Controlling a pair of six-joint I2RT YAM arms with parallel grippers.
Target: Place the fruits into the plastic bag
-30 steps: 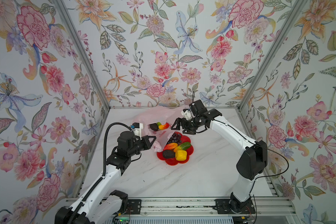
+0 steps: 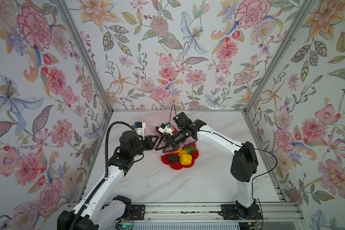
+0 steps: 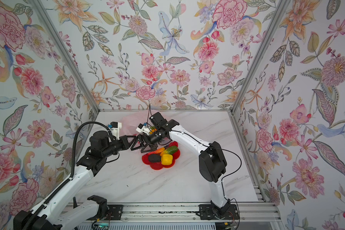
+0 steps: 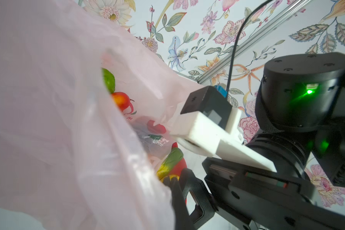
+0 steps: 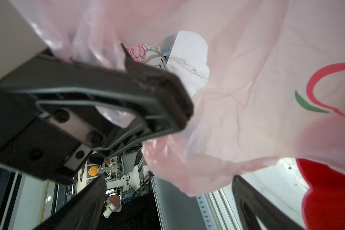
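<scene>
The pink plastic bag [image 4: 46, 126] stands open beyond the plate, with a green item [image 4: 108, 79] and an orange-red fruit [image 4: 121, 100] inside. My left gripper [image 3: 129, 141] is shut on the bag's rim; in the right wrist view, pink film bunches around its finger [image 5: 157, 95]. My right gripper [image 2: 159, 143] is open beside it, at the near side of the bag, with its own fingers [image 5: 251, 203] spread and no fruit between them. On the red plate [image 2: 176, 166] lie a dark oval fruit [image 2: 173, 157], a yellow one [image 2: 186, 159], a green one [image 2: 187, 150] and an orange one [image 3: 157, 151].
Both arms crowd together over the plate's far left, hiding part of it and of the bag. The white marble tabletop [image 2: 214, 172] is clear to the right and in front.
My right gripper has moved left from the plate's far side to beside the left gripper. The left arm has hardly moved. Grapes seen on the plate one second ago are out of sight.
</scene>
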